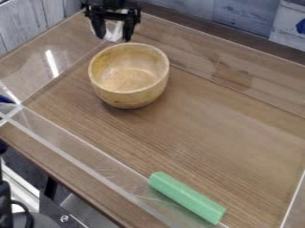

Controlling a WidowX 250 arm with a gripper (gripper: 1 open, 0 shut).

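Observation:
My gripper (113, 23) is at the top of the view, left of centre, open, its dark fingers around or just in front of a small white, crumpled-looking object (114, 34) near the back of the table. Whether it touches that object I cannot tell. Below it sits a round tan bowl (128, 76), empty.
A green rectangular block (186, 197) lies at the front right of the wooden table (226, 116). Walls or edges run along the back and left. The middle and right of the table are otherwise clear.

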